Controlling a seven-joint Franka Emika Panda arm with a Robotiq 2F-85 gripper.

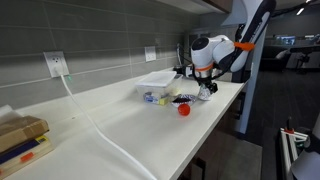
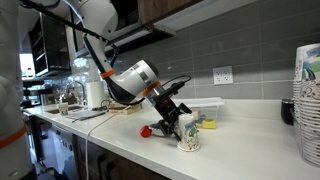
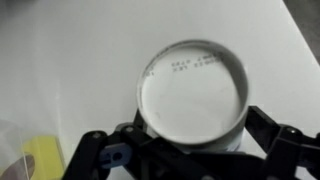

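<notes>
A white cup with a coloured pattern (image 2: 188, 133) stands upside down on the counter. Its round white base (image 3: 193, 90), with small print on it, faces the camera in the wrist view. My gripper (image 2: 180, 118) is low at the cup, with its fingers open. In the wrist view one dark finger (image 3: 100, 148) shows left of the base and another lies to the right. Whether either finger touches the cup I cannot tell, since the base hides the lower side.
A red ball (image 1: 184, 110) and a dark object (image 1: 184, 98) lie close by. Behind are a clear tub (image 1: 155, 86) and a yellow item (image 2: 208, 124). A tall stack of patterned cups (image 2: 308, 110) stands at the right. The long near counter (image 1: 110, 135) is mostly bare.
</notes>
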